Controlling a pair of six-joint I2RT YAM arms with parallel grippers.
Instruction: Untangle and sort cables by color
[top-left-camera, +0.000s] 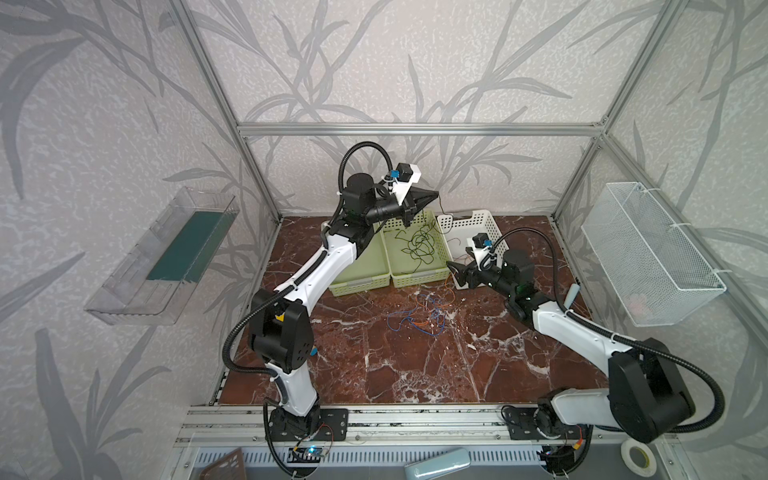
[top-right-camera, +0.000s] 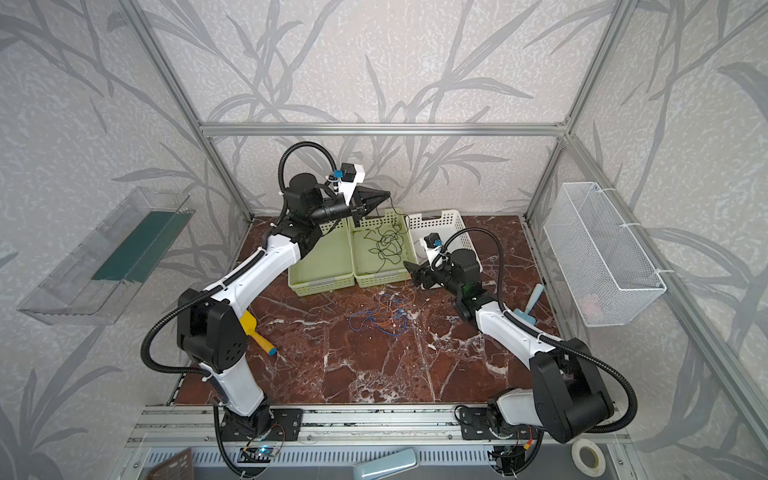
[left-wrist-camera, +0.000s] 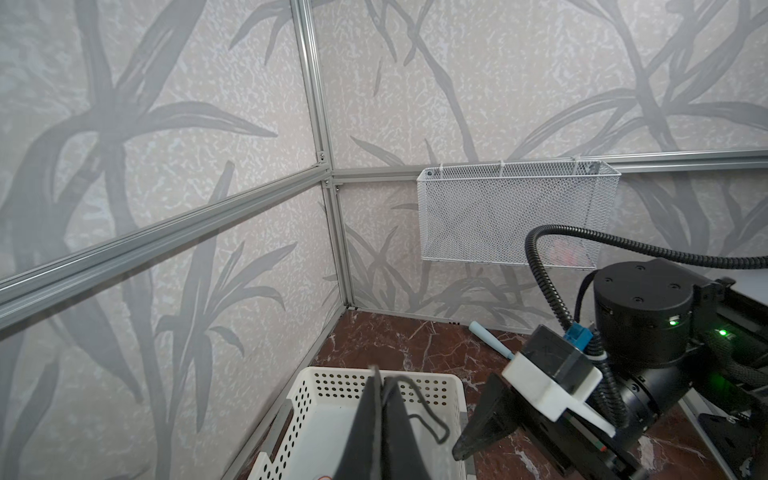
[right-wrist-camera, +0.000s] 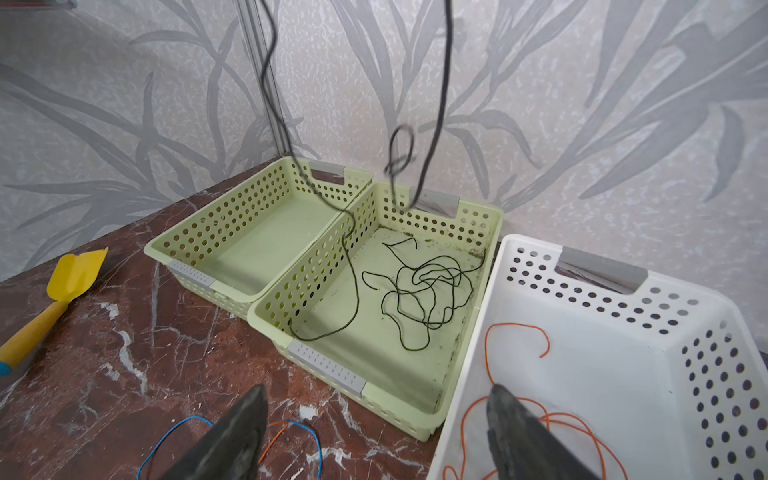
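My left gripper (top-left-camera: 437, 194) is shut and raised above the back of the bins, with a thin dark cable (left-wrist-camera: 433, 428) hanging from its tips. In the right wrist view, two dark cable strands (right-wrist-camera: 441, 112) hang down, one reaching the middle green bin (right-wrist-camera: 321, 366). More dark cable (right-wrist-camera: 424, 280) lies coiled there. Orange cables (right-wrist-camera: 577, 417) lie in the white bin (right-wrist-camera: 528, 248). Between the front of the white and middle bins, my right gripper stands open, nothing between its fingers. Tangled blue cable (top-left-camera: 412, 320) with some orange lies on the table.
The left green bin (right-wrist-camera: 240, 232) is empty where visible. A yellow scoop (top-right-camera: 249, 324) lies left on the marble table (top-right-camera: 360, 368), and a light-blue tool (top-right-camera: 534, 297) at right. Wire baskets (top-left-camera: 652, 252) hang on the side walls. The table's front is mostly clear.
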